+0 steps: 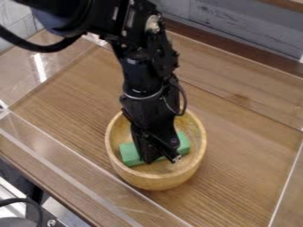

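Note:
A round tan bowl (166, 177) stands on the wooden table, holding a green block (130, 152) that lies across its inside. My black gripper (159, 151) reaches down into the bowl over the block, its tips down at the block's middle and hiding part of it. The fingers look close together; whether anything is between them cannot be made out.
The wooden table (243, 133) is clear to the right and at the upper left. A pale wall runs along the back. Black cables lie beyond the table's edge at the lower left.

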